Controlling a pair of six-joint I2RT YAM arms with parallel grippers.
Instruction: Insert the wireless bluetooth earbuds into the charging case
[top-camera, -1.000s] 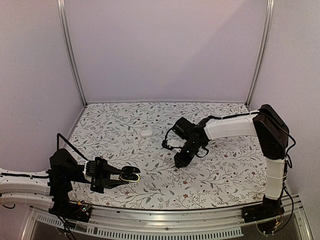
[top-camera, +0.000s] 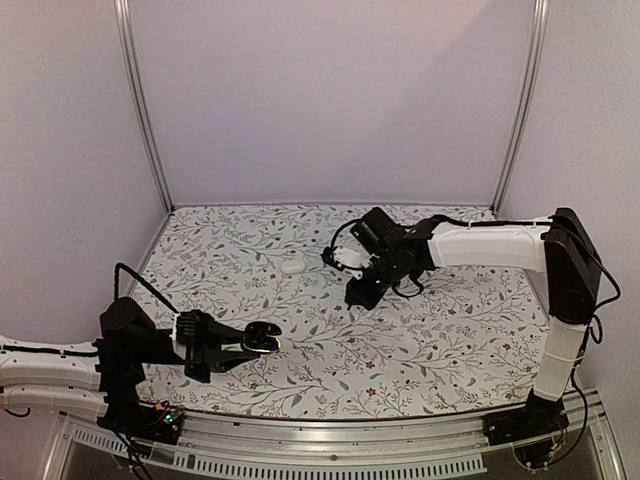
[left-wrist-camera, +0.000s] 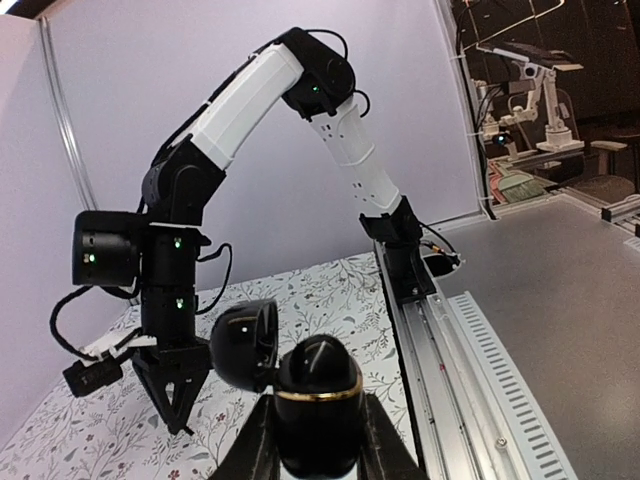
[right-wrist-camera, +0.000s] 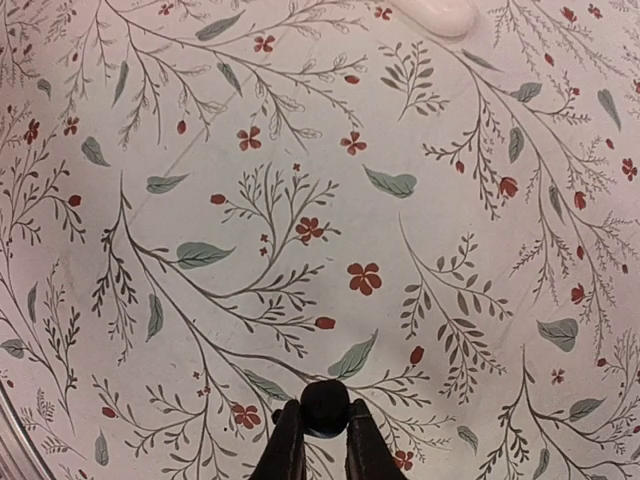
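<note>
My left gripper (top-camera: 250, 350) is shut on the black charging case (top-camera: 262, 336), its lid raised; in the left wrist view the case body (left-wrist-camera: 318, 405) with a gold band fills the fingers, the lid (left-wrist-camera: 240, 345) to its left. My right gripper (top-camera: 357, 300) is over the middle of the mat, pointing down. In the right wrist view a small black earbud (right-wrist-camera: 326, 408) sits at its fingertips, apparently held between them.
A white oval object (top-camera: 293, 266) lies on the floral mat (top-camera: 430, 350) toward the back middle. The rest of the mat is clear, bounded by walls and a front metal rail (top-camera: 340, 425).
The right arm has risen and shifted toward the back, away from the front edge. The left gripper and case have shifted slightly toward the back.
</note>
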